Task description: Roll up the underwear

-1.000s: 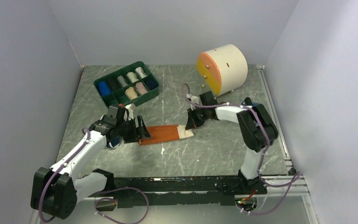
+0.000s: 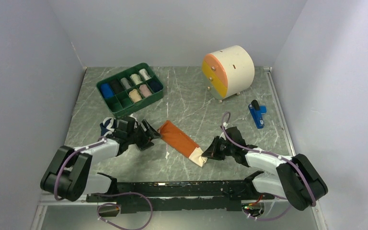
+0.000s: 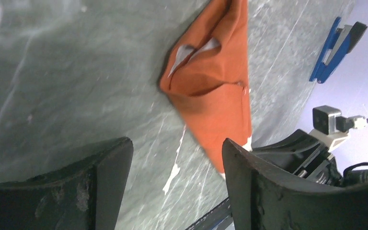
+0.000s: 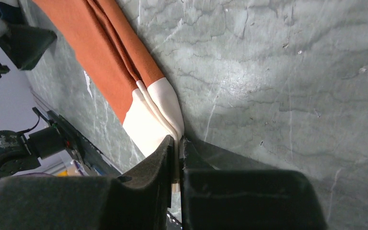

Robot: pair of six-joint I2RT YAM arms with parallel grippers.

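Note:
The orange underwear (image 2: 178,139) lies as a long folded strip, slanting across the middle of the table. Its cream waistband end (image 4: 148,112) points to the lower right. My right gripper (image 2: 208,155) is shut on that waistband; the fabric runs between its fingers in the right wrist view. Near the other end of the strip, my left gripper (image 2: 154,140) stands open. In the left wrist view nothing lies between its fingers, and the orange end (image 3: 206,72) shows beyond them, with loose folds.
A green divided box (image 2: 130,91) with several rolled items stands at the back left. A dark-and-white cloth (image 2: 107,125) lies behind the left arm. A drum-shaped drawer cabinet (image 2: 228,72) and a blue stapler (image 2: 257,115) are on the right.
My right gripper has moved toward the front and right, pulling the waistband along, so the strip has turned from level to slanted. The left gripper, earlier by the orange end, has shifted slightly right.

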